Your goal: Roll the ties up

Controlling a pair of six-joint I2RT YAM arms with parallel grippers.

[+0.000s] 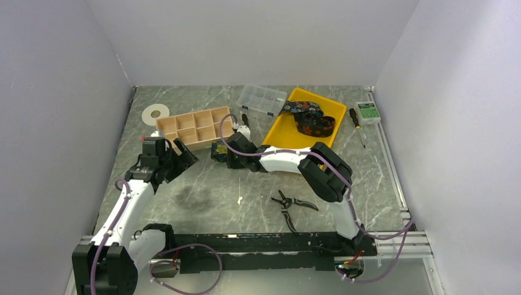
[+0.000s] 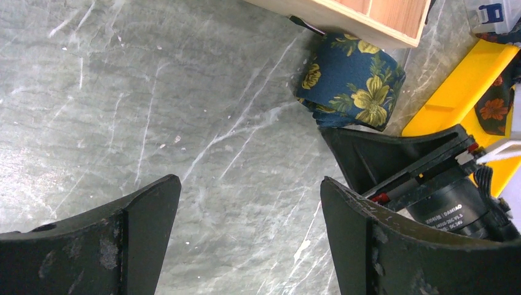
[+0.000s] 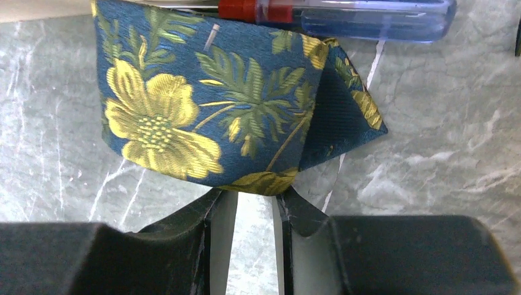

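Note:
A navy tie with yellow flowers (image 2: pixel 353 83) lies in a compact, folded or rolled bundle just below the wooden box. Seen from the right wrist, a pointed end of the tie (image 3: pixel 344 114) sticks out to the right. My right gripper is shut on the near edge of this bundle, its fingertips partly hidden by the cloth. My left gripper stands open to the left of the bundle, with only bare table between its fingers. A second dark tie with red-orange flowers (image 1: pixel 316 126) lies loosely coiled in the yellow tray (image 1: pixel 284 132).
The compartmented wooden box (image 1: pixel 195 126) borders the bundle, and a blue-handled screwdriver (image 3: pixel 375 21) lies right against it. Pruning shears (image 1: pixel 287 204) lie at front centre. A tape roll (image 1: pixel 155 114) sits back left. Table between the left arm and shears is free.

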